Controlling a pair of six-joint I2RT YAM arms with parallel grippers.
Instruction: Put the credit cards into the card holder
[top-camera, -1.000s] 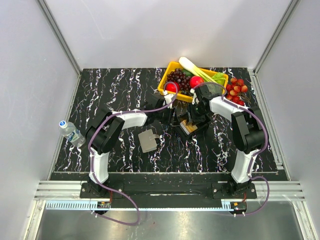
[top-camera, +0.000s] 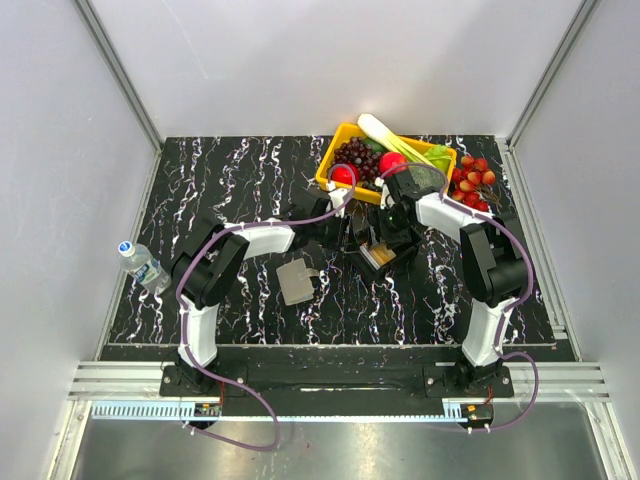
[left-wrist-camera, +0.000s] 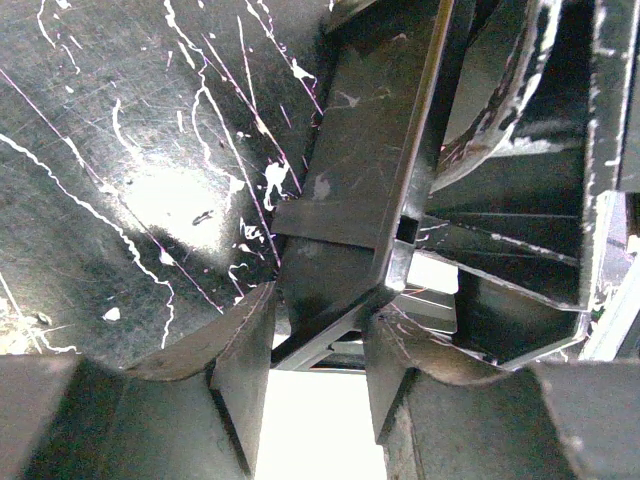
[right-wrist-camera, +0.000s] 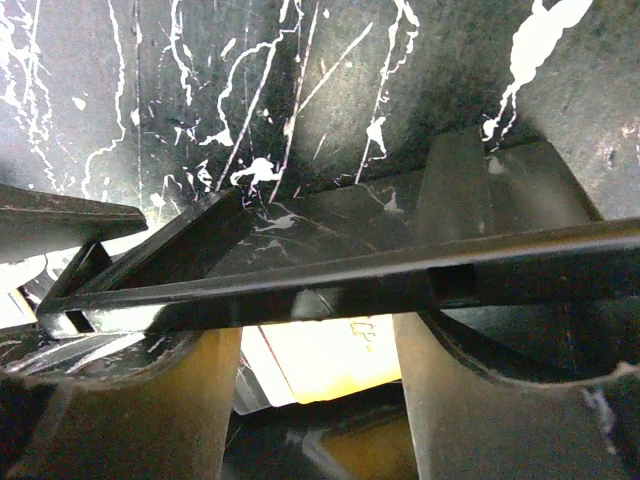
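Observation:
A black box (top-camera: 369, 269) stands right of the table's middle, with tan, card-like pieces (top-camera: 377, 256) showing inside. My left gripper is part open at its left side, and the box's rim (left-wrist-camera: 400, 190) runs between the fingers. Over the box, my right gripper stands part open. In the right wrist view a white and orange card (right-wrist-camera: 325, 362) shows in the gap between its fingers, behind the rim; no grip on it is visible. A flat beige piece with a tab, likely the card holder (top-camera: 296, 282), lies left of the box.
A yellow basket (top-camera: 325, 165) of fruit and vegetables is close behind both grippers. Red fruit (top-camera: 474, 182) lies to its right, and a water bottle (top-camera: 146, 268) is at the far left. The table's front middle is clear.
The right gripper has shifted very slightly over the black box, and the tan pieces show a little differently beneath it. The left arm and card holder look unmoved.

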